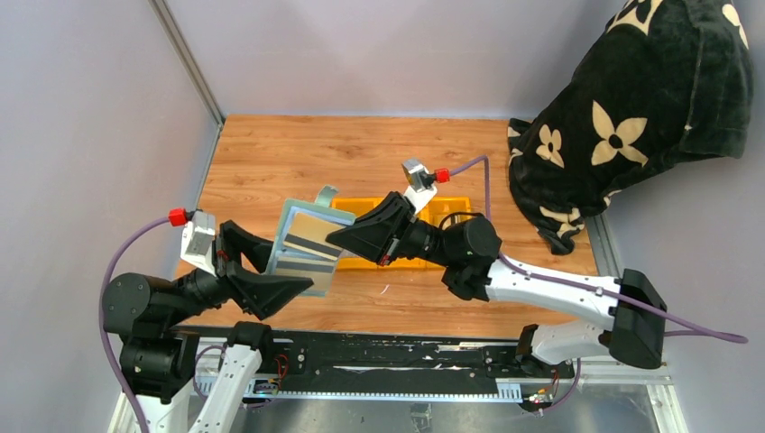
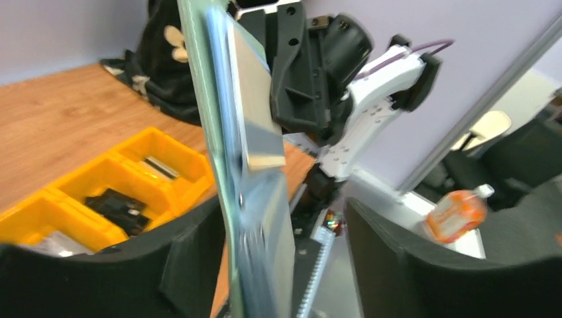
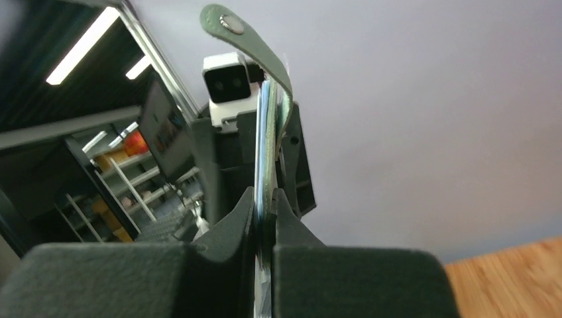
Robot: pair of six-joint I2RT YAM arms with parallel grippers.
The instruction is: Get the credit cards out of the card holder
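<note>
The mint card holder, upright with its strap on top, shows blue and tan striped cards in its slots. My right gripper is shut on its right side, also seen edge-on between the fingertips in the right wrist view. My left gripper stands part open at the holder's left edge, fingers spread around it; in the left wrist view its blurred fingers flank the holder, and whether they touch it is unclear.
A yellow sectioned tray with dark items lies on the wooden floor beneath the grippers. A black patterned cloth fills the back right. The back left floor is clear.
</note>
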